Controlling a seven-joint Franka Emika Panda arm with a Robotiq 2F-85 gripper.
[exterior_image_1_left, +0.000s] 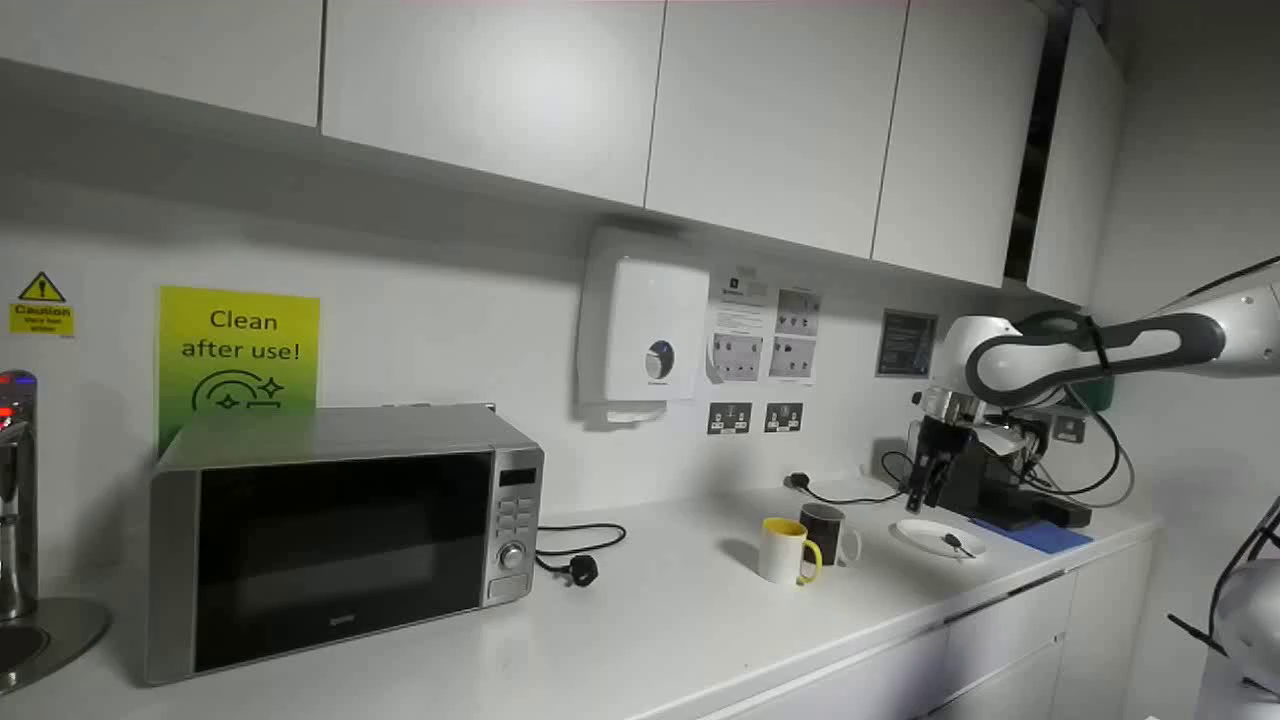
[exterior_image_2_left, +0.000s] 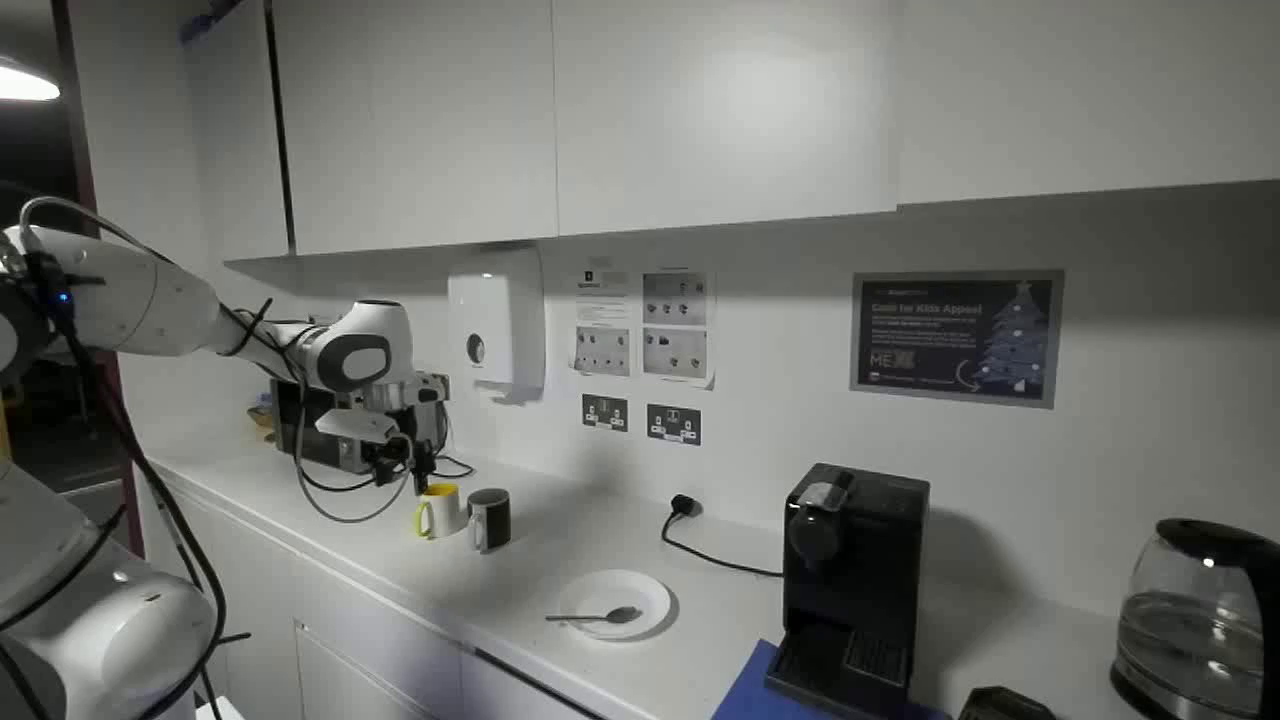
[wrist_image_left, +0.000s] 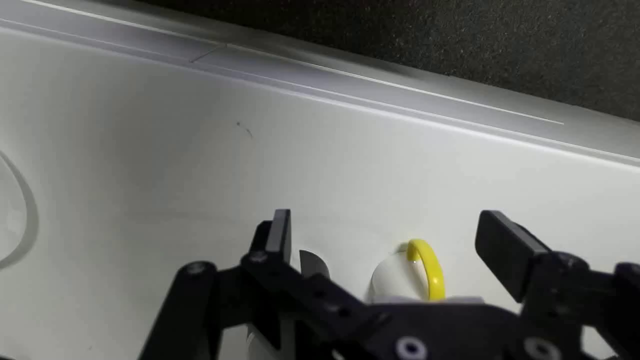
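Observation:
My gripper (exterior_image_1_left: 918, 504) points down above the counter, its fingers spread with nothing between them. In the wrist view the gripper frames a white mug (wrist_image_left: 396, 276) with a yellow handle, and its own body hides much of that mug. The same yellow-lined mug (exterior_image_2_left: 443, 514) stands upright below the fingertips in the second exterior view. Close beside it is a dark grey mug (exterior_image_1_left: 823, 534) with a pale handle, mostly covered in the wrist view. A white plate (exterior_image_2_left: 659, 606) lies farther along the counter, carrying a spoon (exterior_image_2_left: 621, 614).
A black coffee machine (exterior_image_2_left: 854, 576) stands on a blue mat (exterior_image_2_left: 746, 690), with a glass kettle (exterior_image_2_left: 1182, 636) beyond. At the other end sits a microwave (exterior_image_1_left: 348, 552). Loose cables (exterior_image_1_left: 852, 498) lie along the wall. Wall cupboards (exterior_image_1_left: 768, 120) overhang the counter; bare counter separates microwave and mugs.

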